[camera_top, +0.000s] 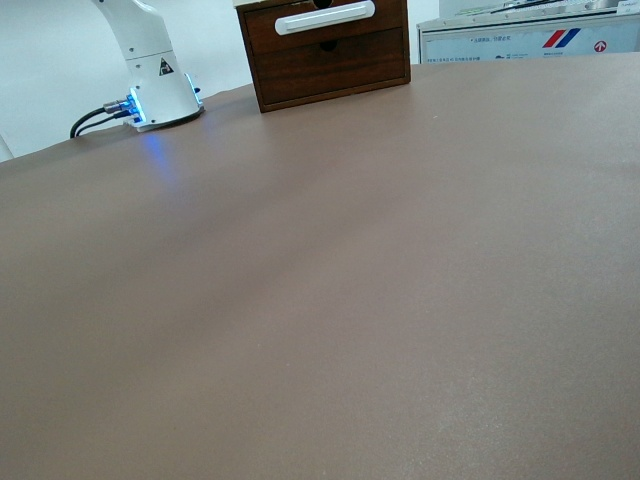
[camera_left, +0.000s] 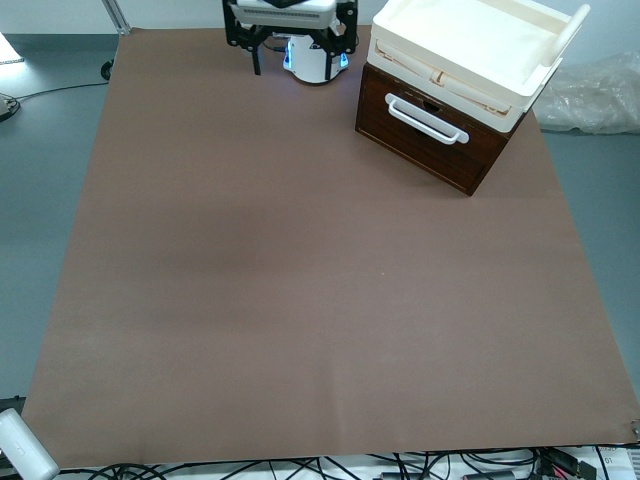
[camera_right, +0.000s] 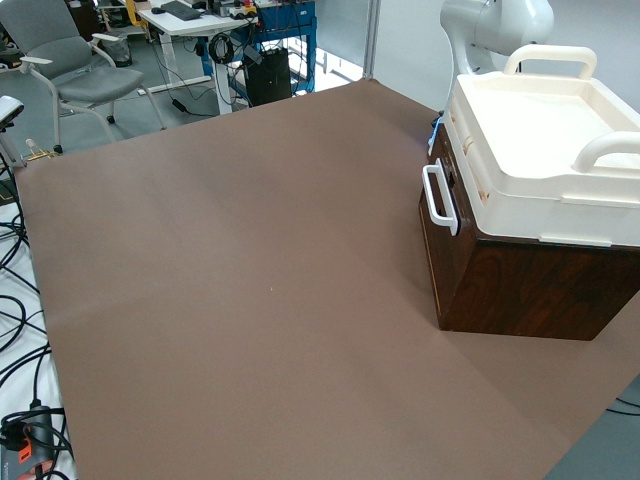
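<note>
The black gripper (camera_left: 292, 66) hangs at the back of the table in the left view, in front of the white robot base (camera_top: 164, 95), its two fingers spread wide with nothing seen between them. To its right stands a dark wooden drawer box (camera_left: 425, 150) with a white handle (camera_left: 424, 123), its drawer closed. A white tray with raised handles (camera_left: 465, 45) sits on top of the box. The gripper is out of frame in the top and right views.
The brown tabletop (camera_left: 300, 280) is bare across the middle and front. Cables (camera_right: 20, 330) run beyond the table edge. A crumpled plastic sheet (camera_left: 590, 92) lies past the box at the back right.
</note>
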